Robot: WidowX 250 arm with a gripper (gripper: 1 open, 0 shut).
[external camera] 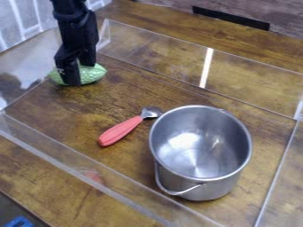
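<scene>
The black gripper [78,69] has its fingers down over a green bumpy vegetable [95,75] at the upper left, near the clear tray wall. Whether it is closed on it is hard to see. A red-handled scoop [119,130] with a small metal head lies in the middle. A steel pot [200,162] with a wire handle stands at the right.
A clear plastic tray wall [95,186] surrounds these things on a wooden table [35,177]. The area between the vegetable and the upper right of the tray is free.
</scene>
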